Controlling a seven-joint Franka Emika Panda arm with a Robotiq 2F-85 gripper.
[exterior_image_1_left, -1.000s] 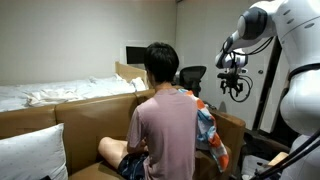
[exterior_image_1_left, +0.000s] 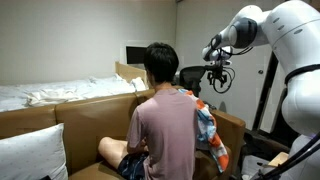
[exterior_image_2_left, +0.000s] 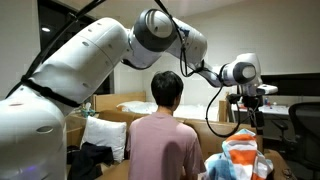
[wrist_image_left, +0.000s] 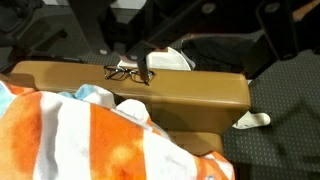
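Observation:
My gripper (exterior_image_1_left: 217, 80) hangs in the air behind the couch in exterior view 1, and in exterior view 2 it is above the couch's far right side. Its dark fingers stand open and apart at the top of the wrist view, with nothing seen between them. Below them, dark-framed glasses (wrist_image_left: 128, 74) rest on the brown couch ledge (wrist_image_left: 190, 88). An orange, white and light-blue towel (wrist_image_left: 90, 135) is draped beside the glasses; the towel (exterior_image_2_left: 238, 158) also shows in exterior view 2.
A person (exterior_image_1_left: 165, 120) in a pink shirt sits on the couch, close to the towel. White pillow (exterior_image_1_left: 32, 155) and dark cushion (exterior_image_2_left: 92, 157) lie at the left. An office chair (exterior_image_2_left: 300, 125) stands behind the couch at right.
In exterior view 1 my gripper has moved left and slightly upward. The person, the towel and the couch look the same.

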